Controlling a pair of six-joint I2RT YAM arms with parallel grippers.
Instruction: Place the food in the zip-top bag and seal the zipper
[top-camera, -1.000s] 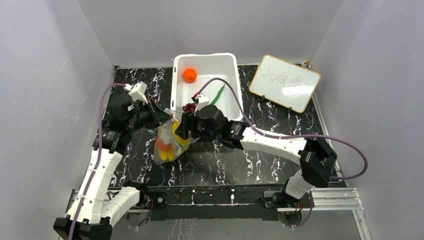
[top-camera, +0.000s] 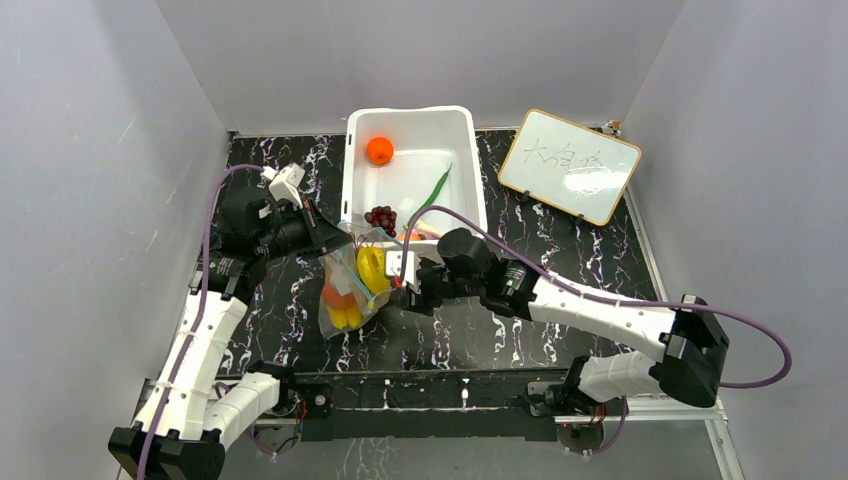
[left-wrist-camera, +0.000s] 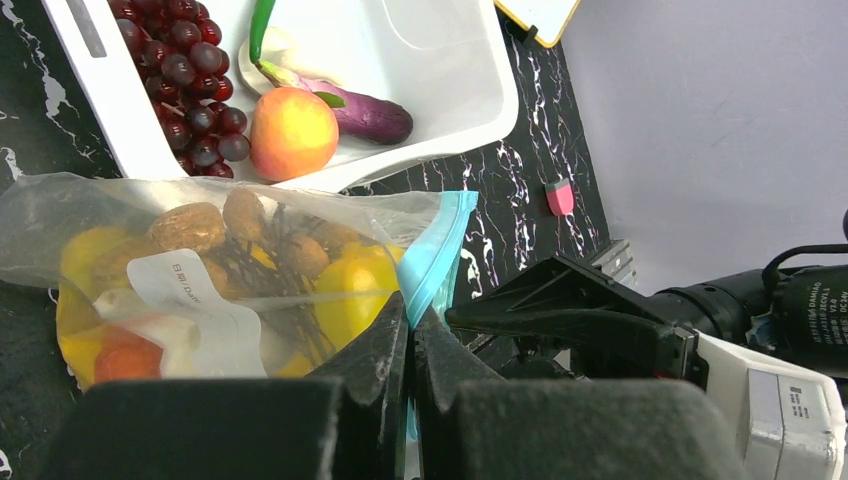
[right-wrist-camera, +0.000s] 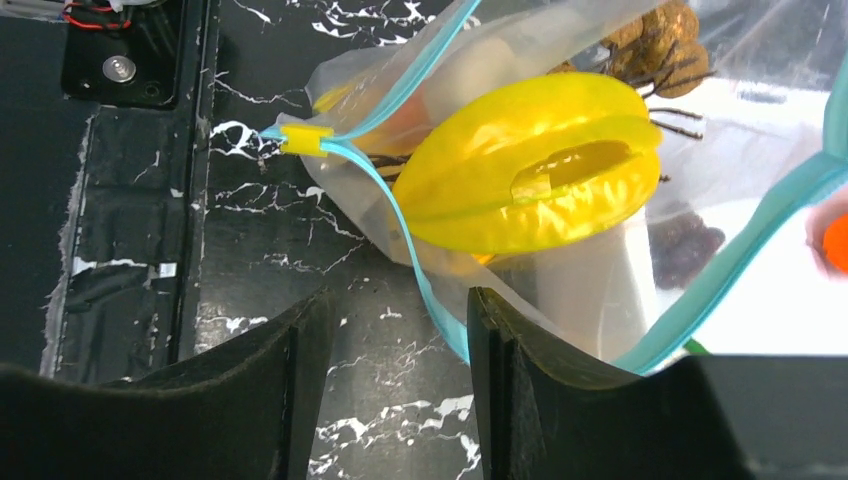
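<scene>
The clear zip top bag (top-camera: 328, 322) lies left of centre with food inside: a ridged yellow fruit (right-wrist-camera: 540, 165), brown nut-like pieces (left-wrist-camera: 190, 228) and other yellow and orange items. Its blue zipper strips (right-wrist-camera: 390, 200) stand apart at the mouth and meet by a yellow slider (right-wrist-camera: 304, 138). In the left wrist view, my left gripper is shut on the blue-edged rim of the bag. My right gripper is partly open beside the mouth, nothing gripped. One blue strip runs up to its right-hand finger (right-wrist-camera: 490, 345); contact is unclear.
Behind the bag stands a white bin (top-camera: 415, 125) holding an orange (top-camera: 380, 150), grapes (top-camera: 381, 219), a green pepper (top-camera: 440, 186), a peach (left-wrist-camera: 293, 134) and an eggplant (left-wrist-camera: 372, 117). A whiteboard (top-camera: 570, 165) leans at the back right. The front right table is bare except for a small pink eraser.
My right gripper has backed off from over the yellow fruit toward the right and front, turning as it went. The bag has shifted slightly right. The left arm has barely moved.
</scene>
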